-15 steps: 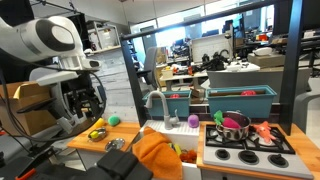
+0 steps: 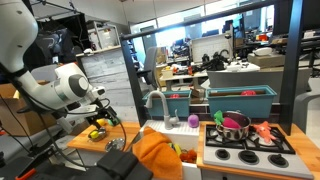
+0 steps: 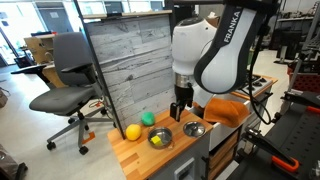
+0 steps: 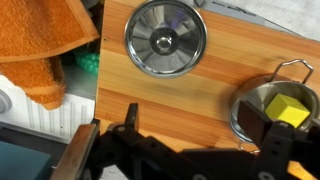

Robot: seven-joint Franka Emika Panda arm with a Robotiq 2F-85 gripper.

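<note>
My gripper is open, its two dark fingers wide apart with only bare wood between them. In exterior view 2 it hangs low above the counter, by a small metal pot [image 3: 150,144] and a round metal lid [image 3: 194,129]. The pot, with a yellow block [image 4: 287,110] inside, lies to the right in the wrist view. Near the top of that view is the lid [image 4: 166,38], its knob upward. Neither is touched by the fingers. A yellow ball [image 3: 133,131] and a green object [image 3: 149,117] rest behind the pot.
An orange towel [image 2: 156,155] drapes near the sink, beside the faucet [image 2: 157,105]. Farther right stand a stove [image 2: 250,152] with a pot of colourful items [image 2: 232,125] on it and a teal bin [image 2: 240,103]. Bare wood lies between lid and pot.
The arm has swung downward and away from the camera in exterior view 1, bringing the gripper from high up to low over the counter. The counter objects appear unmoved.
</note>
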